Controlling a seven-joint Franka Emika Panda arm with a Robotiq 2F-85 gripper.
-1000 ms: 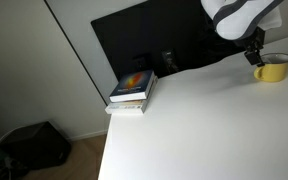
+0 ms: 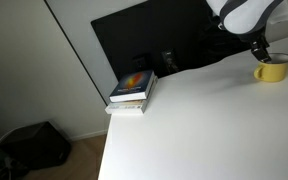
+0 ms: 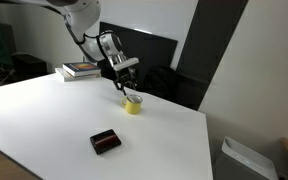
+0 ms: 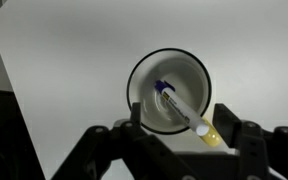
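Note:
A yellow mug (image 2: 273,72) with a handle stands upright at the right of the white table, also visible in exterior view 2 (image 3: 132,107). From above, in the wrist view, a white marker (image 4: 184,108) with a purple tip end leans inside the mug, its other end over the rim by the yellow handle (image 4: 212,136). My gripper is over the mug, its two dark fingers (image 4: 135,112) apart on either side of the marker. A gap shows between each finger and the marker, so nothing is gripped.
Stacked books (image 2: 132,87) lie at the table's far side, well away from the mug. A dark, flat object (image 3: 105,141) rests nearer the front in exterior view 2. Much of the white table (image 2: 189,130) is bare.
In exterior view 1 the gripper has shifted slightly right, from beside the mug's left rim to over it. The mug and the books stay where they were.

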